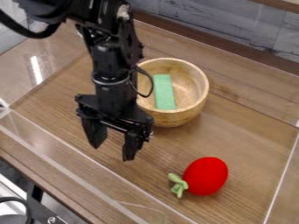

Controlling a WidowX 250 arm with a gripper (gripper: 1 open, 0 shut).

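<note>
A black robot gripper (112,142) hangs over the wooden table left of center, its fingers open and empty just above the surface. Behind it a light wooden bowl (191,92) holds a green block (163,91). To the front right lies a red tomato-like object (207,175) with a green stem, apart from the gripper.
The table (246,131) is clear on the right beside the bowl and at the left of the gripper. A grey wall runs along the back. Cables lie at the lower left, beyond the table's front edge.
</note>
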